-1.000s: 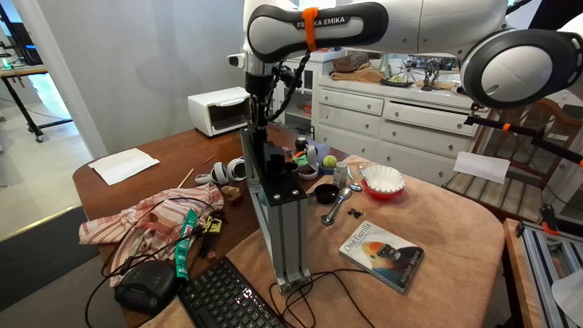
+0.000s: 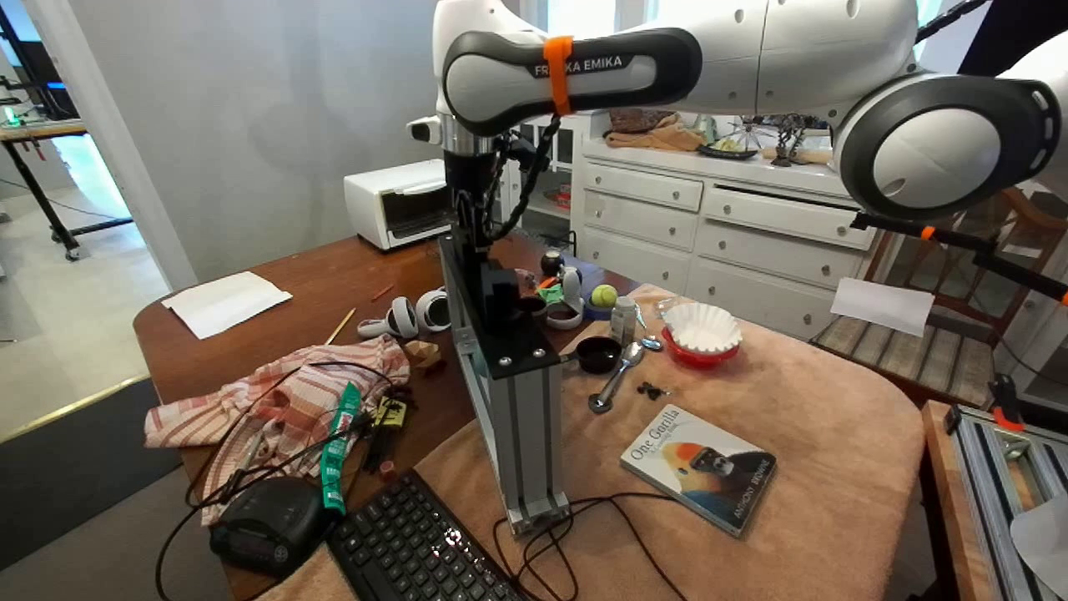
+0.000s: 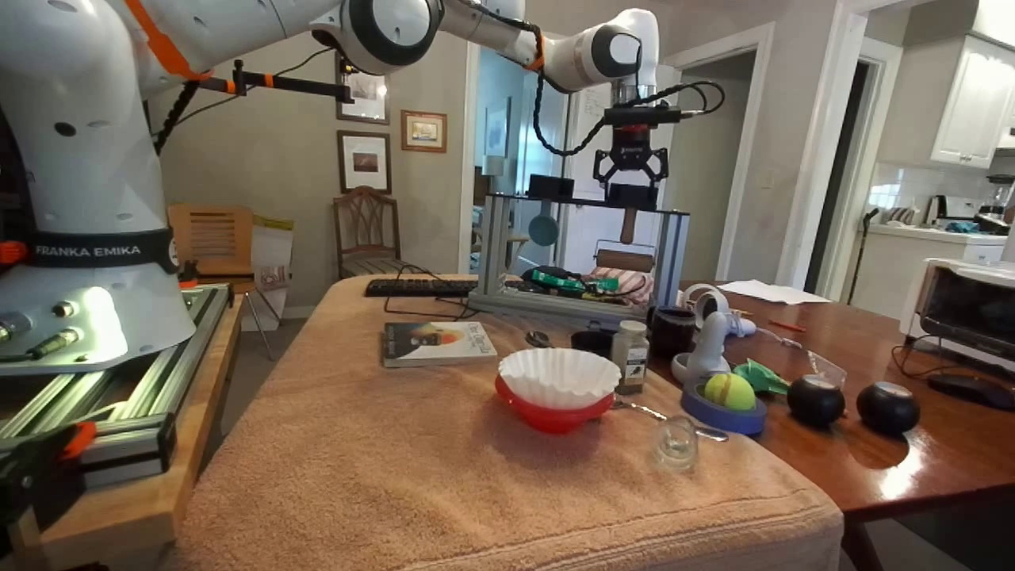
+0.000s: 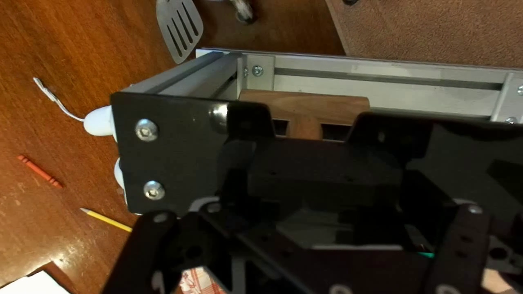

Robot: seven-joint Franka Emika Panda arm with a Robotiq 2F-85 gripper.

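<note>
My gripper (image 3: 630, 181) is open, low over a black block (image 3: 632, 197) on top of the metal rack (image 3: 673, 257). In exterior view 1 the gripper is dark against the rack's black top plate (image 2: 512, 345), and its fingertips are hard to make out. A wooden-handled roller (image 3: 625, 258) hangs below the block. From above, the wrist view shows its wooden cylinder (image 4: 338, 108) and part of its handle (image 4: 304, 128) beside the dark block. Overlapping black parts hide whether my fingers touch the block.
A second block (image 3: 551, 186) stands on the rack, with a round blue-green tool (image 3: 542, 230) below. Nearby are a book (image 2: 701, 467), a red bowl (image 2: 701, 354) holding white paper liners, a keyboard (image 2: 420, 541) and loose cables. The front area (image 3: 381, 476) of a tan towel on the table is clear.
In exterior view 1 the arm has come down and shifted slightly left, bringing my gripper lower at the rack. The table objects have not visibly moved.
</note>
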